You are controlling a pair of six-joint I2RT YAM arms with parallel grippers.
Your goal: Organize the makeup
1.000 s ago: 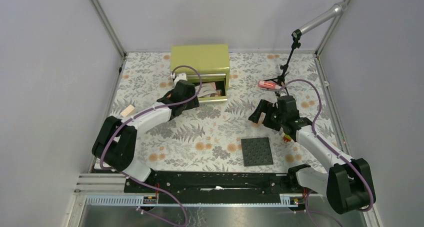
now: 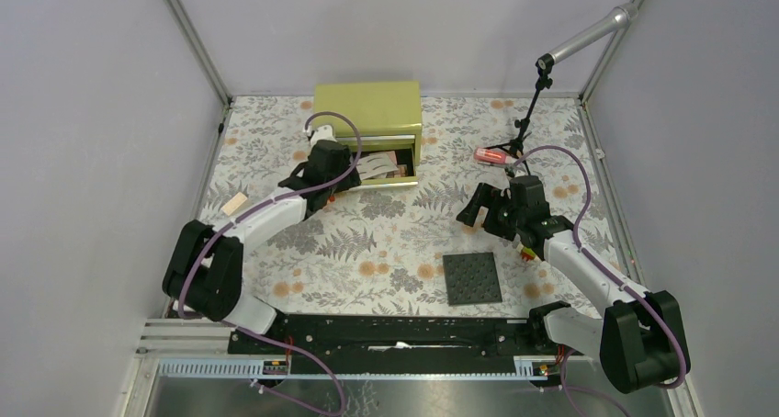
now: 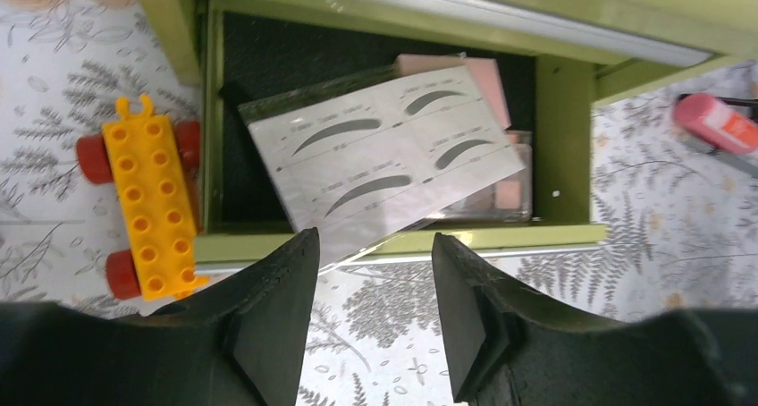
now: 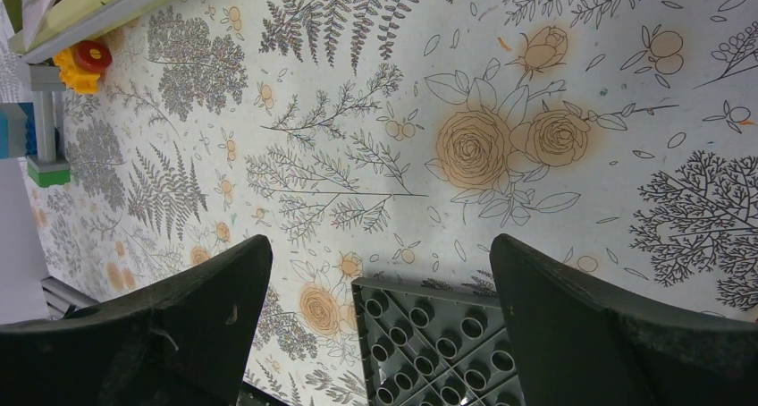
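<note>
In the left wrist view, an olive organizer [image 3: 563, 138] has an open drawer with an eyebrow stencil sheet [image 3: 384, 147], a pink item [image 3: 483, 88] and a clear case [image 3: 518, 191]. My left gripper is over the drawer's front edge, fingers somewhat apart; whether it grips anything is unclear. My right gripper is open and empty over the mat, right of the organizer in the top view.
A yellow toy block [image 3: 152, 200] lies left of the drawer. A grey pegboard [image 2: 472, 278] sits at front right. A pink tube [image 2: 491, 155] and lamp stand [image 2: 524, 123] are at back right. The middle is fairly clear.
My left gripper and arm have moved slightly left in the top view. The right arm has not moved.
</note>
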